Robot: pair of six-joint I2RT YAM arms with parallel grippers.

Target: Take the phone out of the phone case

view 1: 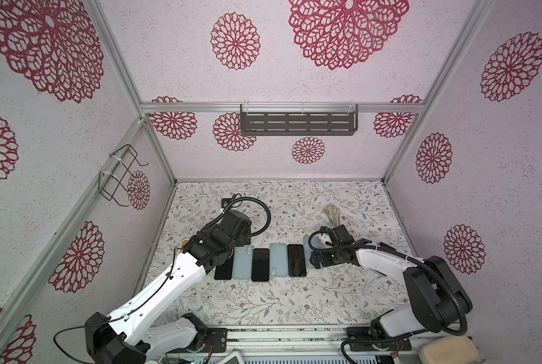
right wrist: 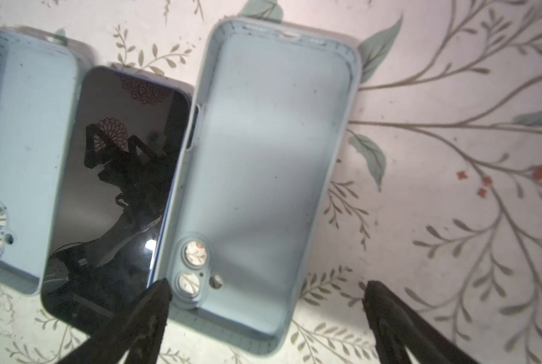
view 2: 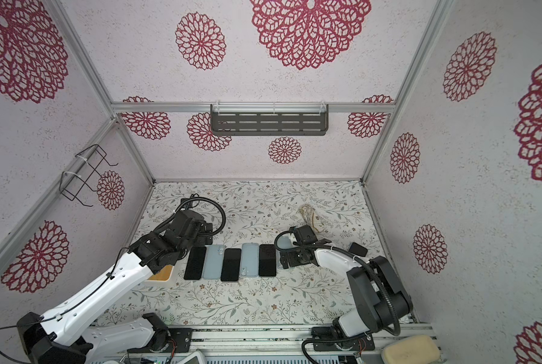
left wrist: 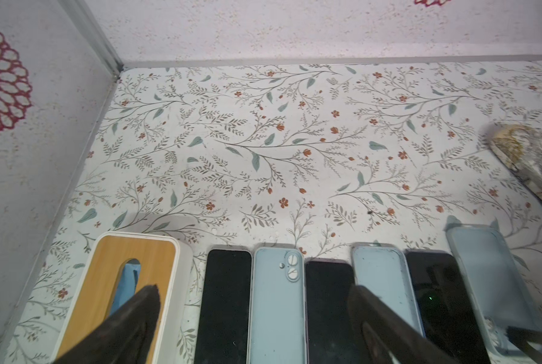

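Note:
A row of black phones and pale blue cases lies across the table's front half: a phone [view 1: 260, 264], a case [view 1: 278, 259], a phone [view 1: 297, 259], a case, a phone, a case. In the right wrist view my open right gripper is low over the rightmost empty case [right wrist: 258, 151], whose camera cutouts show, with a black phone [right wrist: 116, 194] beside it and another empty case [right wrist: 19, 151] further left. My left gripper is open and raised over the left part of the row, above phones [left wrist: 225, 291] and a case [left wrist: 278, 303] lying back-up or empty, which I cannot tell.
An orange-topped box [left wrist: 89, 315] stands at the left end. A crumpled bag [view 1: 331, 214] lies behind the right end. A dark object [view 2: 357, 249] lies at the far right. The back middle of the table is clear.

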